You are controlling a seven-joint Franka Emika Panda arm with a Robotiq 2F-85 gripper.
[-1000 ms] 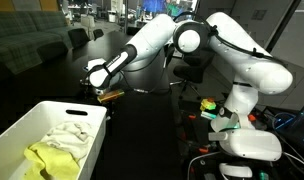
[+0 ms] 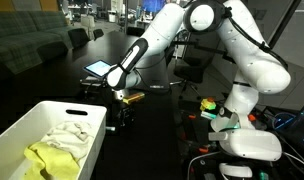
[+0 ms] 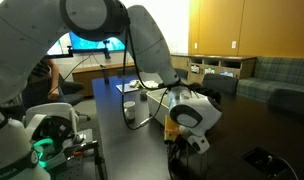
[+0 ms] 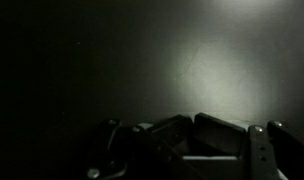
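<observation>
My gripper (image 2: 120, 105) is low over the dark table, just beyond the right end of the white box. In the second exterior view the gripper (image 3: 178, 148) points down close to the tabletop, with an orange-yellow part showing beside the white wrist. Along the bottom of the wrist view, the dark fingers (image 4: 217, 135) appear close together above the black surface. The fingers look shut, but the dark picture does not let me make out what is between them. A small pale thing (image 2: 110, 124) shows beside the gripper on the table.
The white box (image 2: 12, 150) holds a white cloth (image 2: 68, 138) and a yellow cloth (image 2: 52, 161). A light-screened tablet (image 2: 99, 69) lies behind the arm. On the table's other side stands a white mug (image 3: 130, 111). The table's near middle looks clear.
My arm has swung to the right in the first exterior view, away from the box. Over the last second the gripper has shifted the same way, staying low near the table.
</observation>
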